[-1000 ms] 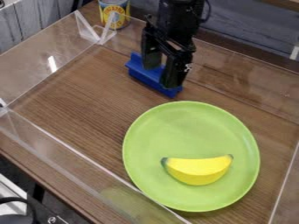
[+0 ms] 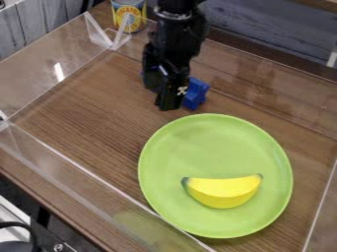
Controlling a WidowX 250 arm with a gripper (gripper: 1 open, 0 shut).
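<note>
My gripper [image 2: 168, 91] hangs open in the upper middle of the camera view, in front of a blue block [image 2: 195, 94] that it partly hides. A green plate [image 2: 211, 149] lies on the wooden surface at the lower right, with a yellow toy banana [image 2: 222, 191] on it. The gripper is above and behind the plate.
A can [image 2: 128, 14] and clear plastic strips stand at the back left. A clear wall runs along the left edge, and a wall closes the back. The wood left of the plate is bare.
My gripper has moved left and down in the view, toward the near side of the blue block, and now covers much of it. Plate and banana are unchanged.
</note>
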